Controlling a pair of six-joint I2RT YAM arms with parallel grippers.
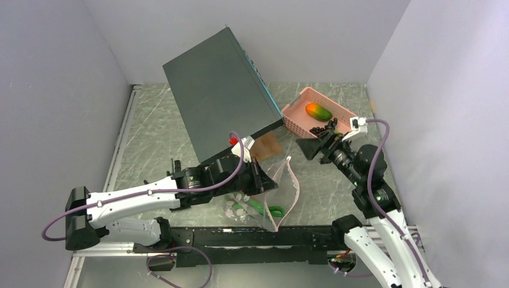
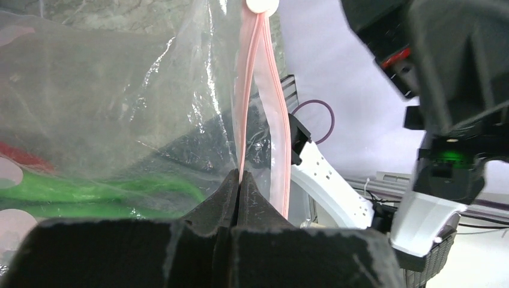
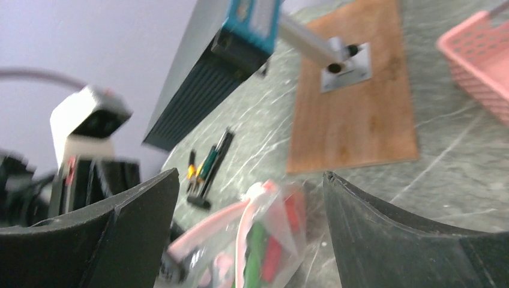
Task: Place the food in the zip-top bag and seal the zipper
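The clear zip top bag (image 1: 282, 198) with pink zipper strips stands open at the front middle, green and red food inside. My left gripper (image 1: 267, 183) is shut at the bag's rim, its fingertips (image 2: 231, 207) against the zipper edge in the left wrist view. My right gripper (image 1: 312, 144) stands open and empty above the table, right of and behind the bag; its two fingers show apart in the right wrist view, with the bag between and below them.
A pink basket (image 1: 291, 120) at the back right holds a mango (image 1: 318, 111) and dark grapes (image 1: 318, 130). A large dark panel (image 1: 216, 90) over a wooden board (image 3: 354, 132) fills the back left. Dark tools (image 3: 213, 165) lie at left.
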